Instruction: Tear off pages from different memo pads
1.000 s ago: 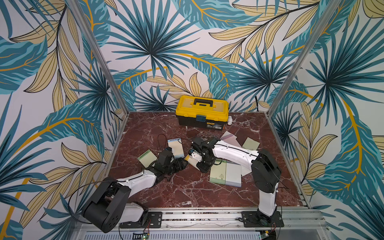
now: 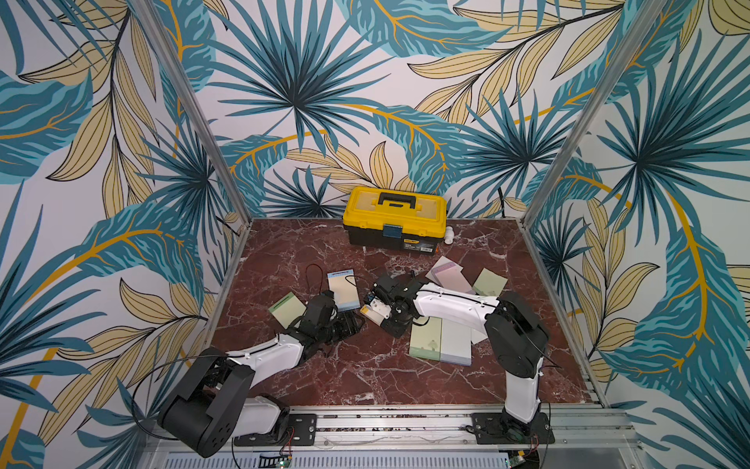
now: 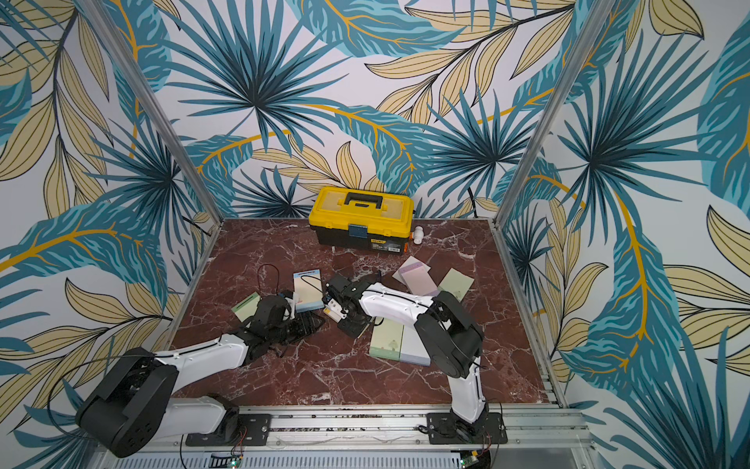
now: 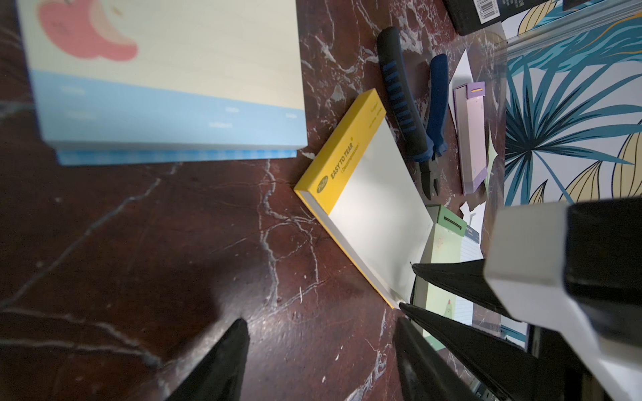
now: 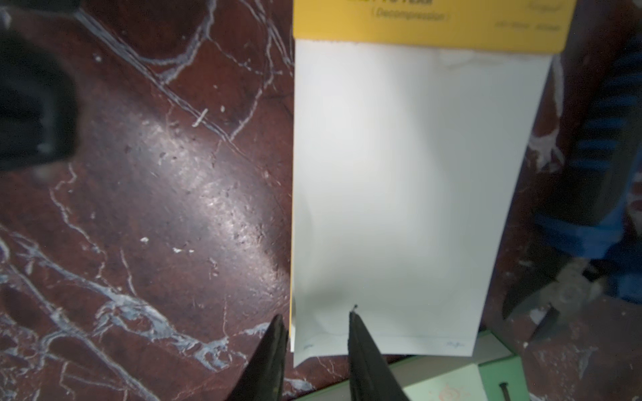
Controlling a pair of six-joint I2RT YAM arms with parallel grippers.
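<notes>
A white memo pad with a yellow "EASY TO TEAR" binding lies between the grippers. My right gripper is part open at its lower end, fingertips at the edge of the top page, a corner between them; whether it grips cannot be told. My left gripper stands open, low beside the pad, with nothing between its fingers. A cream and blue apple pad lies behind. Green pads, a pale pad and pink pads lie around the right arm.
A yellow toolbox stands at the back beside a white bottle. Blue-handled pliers lie just past the yellow pad. Bare marble is free at the front.
My right gripper and arm have shifted slightly down toward the near side over the yellow pad. The left arm looks nearly still.
</notes>
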